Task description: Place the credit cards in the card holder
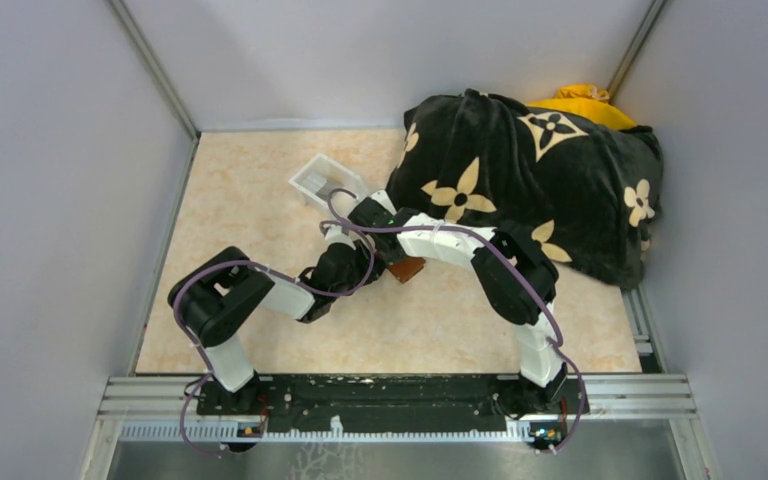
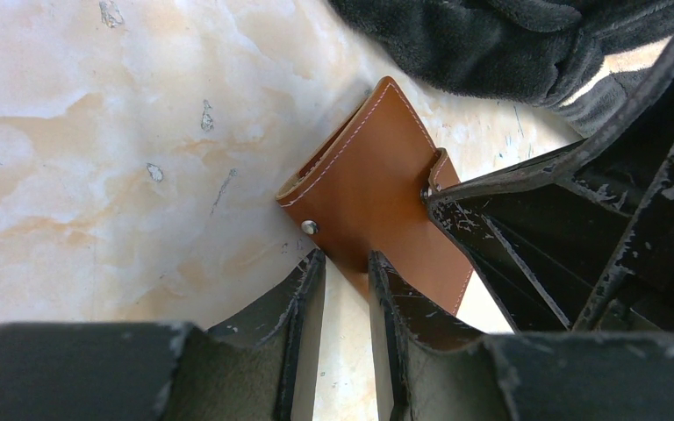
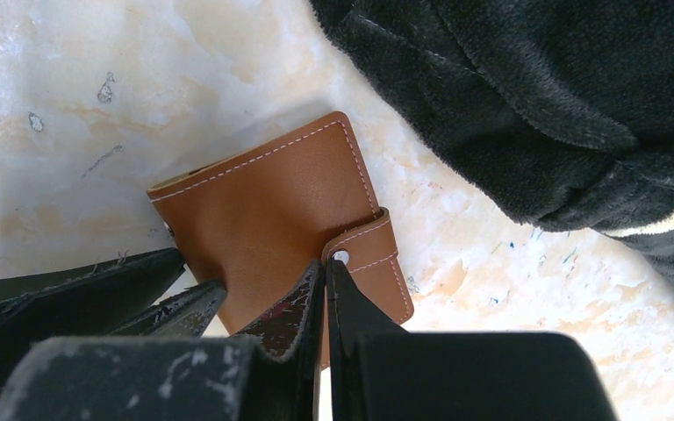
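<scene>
A brown leather card holder lies closed on the table, its strap folded over the right edge. In the right wrist view, my right gripper is shut with its tips at the strap's end, beside the metal snap; whether any leather is pinched cannot be told. My left gripper is part open at the holder's opposite edge, near another snap. One left finger is beside that edge, the other over the leather. No credit card can be made out.
A white bin stands behind the arms, with something greyish inside. A dark plush blanket fills the back right, close to the holder. Bare table lies to the left and in front.
</scene>
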